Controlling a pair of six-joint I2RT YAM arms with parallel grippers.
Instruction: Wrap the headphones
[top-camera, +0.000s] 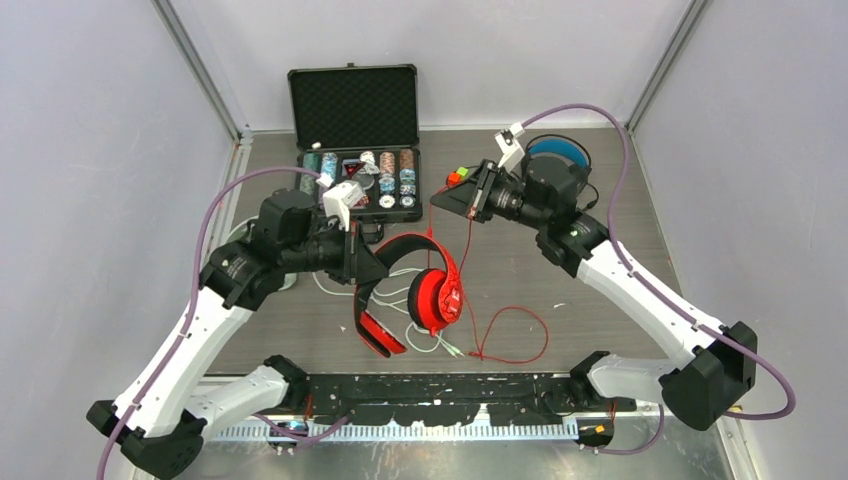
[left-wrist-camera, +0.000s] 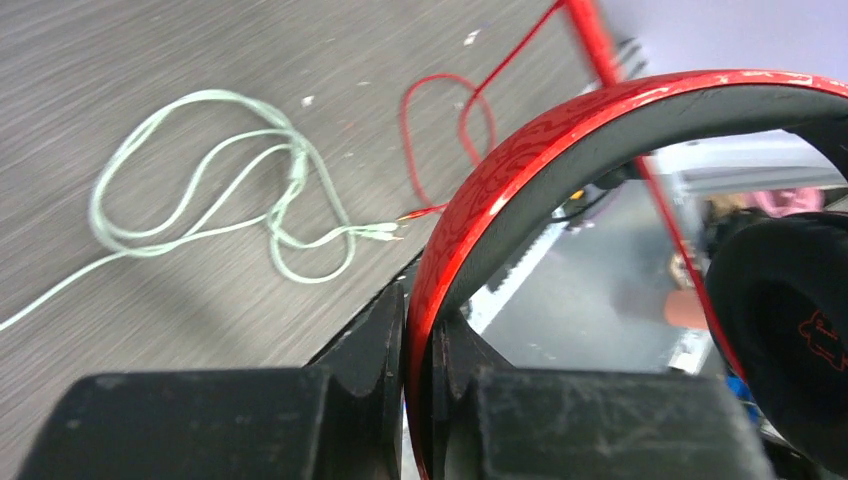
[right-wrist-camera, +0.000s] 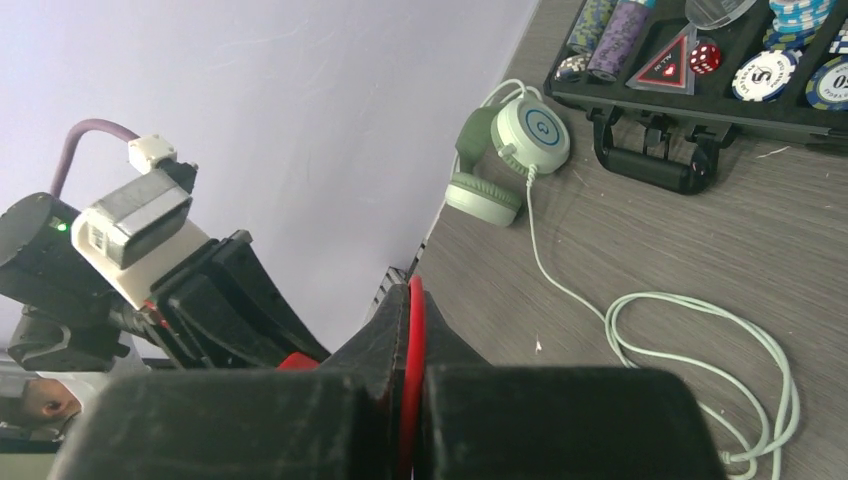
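Red-and-black headphones (top-camera: 440, 296) hang in the air above the table's middle, their headband (left-wrist-camera: 470, 220) pinched by my left gripper. Level with them and to the right, my right gripper (top-camera: 440, 203) is shut on the thin red cable (right-wrist-camera: 413, 370), which stands up between its fingertips. From there the cable drops in two strands, one toward the headphones and one down to the table, where a loose red loop (top-camera: 545, 335) lies. In the left wrist view a red strand crosses inside the headband, beside an ear cup (left-wrist-camera: 790, 310).
A white cable (left-wrist-camera: 225, 225) lies coiled under the headphones, leading to pale headphones (right-wrist-camera: 530, 135) at the left. An open case of poker chips (top-camera: 350, 115) stands at the back. Blue-and-black headphones (top-camera: 558, 150) and small colored blocks (top-camera: 456, 177) lie back right.
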